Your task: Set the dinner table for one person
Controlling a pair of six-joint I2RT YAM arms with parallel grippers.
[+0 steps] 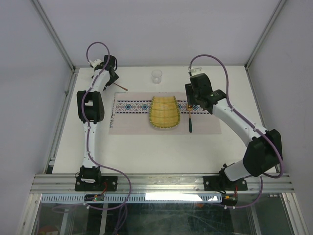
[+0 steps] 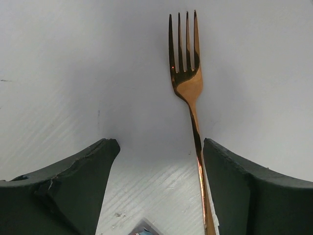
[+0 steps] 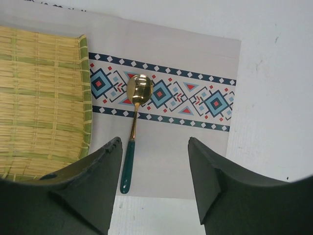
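Note:
My left gripper is open above a gold fork (image 2: pixel 190 93), whose handle runs down beside its right finger in the left wrist view; in the top view it is at the back left. A gold spoon with a green handle (image 3: pixel 128 161) lies on the patterned placemat (image 3: pixel 195 152), right of the yellow woven tray (image 1: pixel 164 111). My right gripper hovers above the spoon side of the mat, open, nothing between its fingers. A clear glass (image 1: pixel 156 75) stands behind the mat.
The white table (image 1: pixel 146 154) is clear along the front and at the far right under the right arm. Metal rails and walls edge it.

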